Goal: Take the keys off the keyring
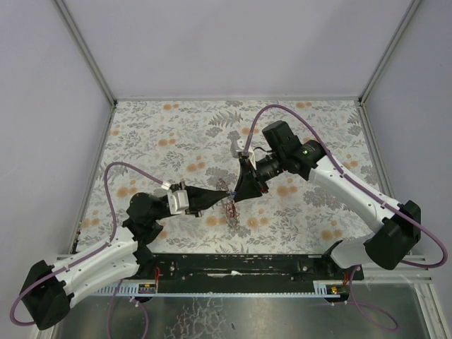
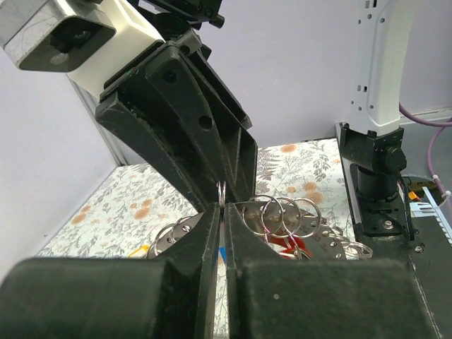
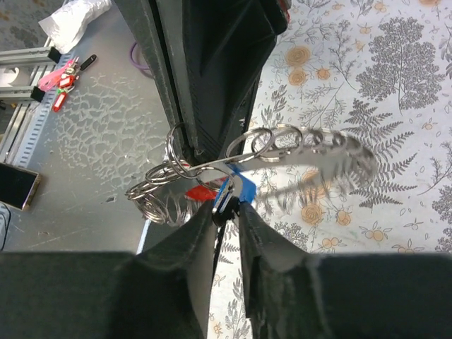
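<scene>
The keyring is a grey metal strip carrying several wire rings, blurred in the right wrist view. My left gripper is shut, with a thin metal loop [image 2: 222, 189] pinched at its fingertips. A red key piece [image 2: 288, 245] hangs among the rings. In the right wrist view, a blue key piece [image 3: 244, 187] sits just beyond my right gripper. Its fingers stand a narrow gap apart, with a dark shiny bit between or right behind the tips. From above, both grippers [image 1: 228, 193] [image 1: 239, 198] meet tip to tip over the strip.
Floral cloth [image 1: 176, 145] covers the table, mostly bare around the arms. A dark bar [image 1: 233, 265] runs along the front edge. Off the table lie a white bag [image 3: 74, 21] and a red-and-white trinket [image 3: 65, 85].
</scene>
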